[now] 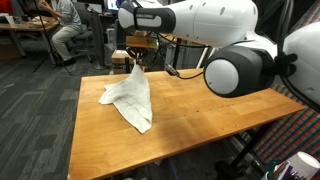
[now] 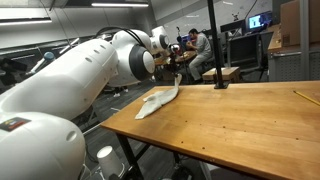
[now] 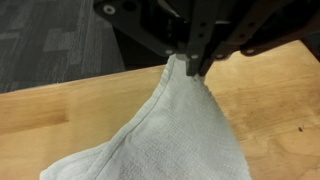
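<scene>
A white cloth point(image 1: 128, 100) lies partly spread over the far left part of the wooden table. One part of it is lifted into a peak, and my gripper is shut on that raised edge. In the wrist view the cloth point(image 3: 185, 125) fans out below the dark fingertips, which hide the pinched bit itself. From the other side, exterior view 2 has the cloth point(image 2: 160, 101) rising from the tabletop toward the gripper, its lower part still resting on the wood.
Bare tabletop point(image 1: 205, 112) stretches to the right of the cloth. The table's far edge is close to the gripper, with dark carpet point(image 3: 50, 50) beyond. A person point(image 2: 200, 50) sits in the background. A thin black post point(image 2: 218, 45) stands at the table edge.
</scene>
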